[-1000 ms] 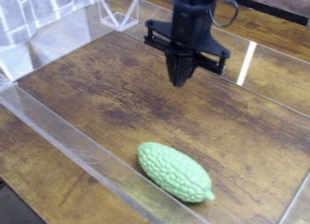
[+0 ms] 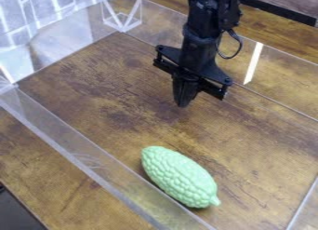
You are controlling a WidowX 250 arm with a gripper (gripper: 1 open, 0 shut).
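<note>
My black gripper (image 2: 184, 96) hangs in the upper middle of the camera view, fingertips pointing down low over the wooden floor of the clear-walled enclosure. It looks shut, with nothing visible between its fingers. A pale green, bumpy oblong object, like a bitter melon (image 2: 179, 176), lies near the front, well below the gripper in the view and apart from it.
Transparent low walls (image 2: 87, 157) border the wooden work area (image 2: 93, 94). The floor is bare around the gripper and to its left and right. A light grid-patterned item (image 2: 44, 20) sits outside at the back left.
The gripper has moved down in the view, closer to the floor. The green object has not moved.
</note>
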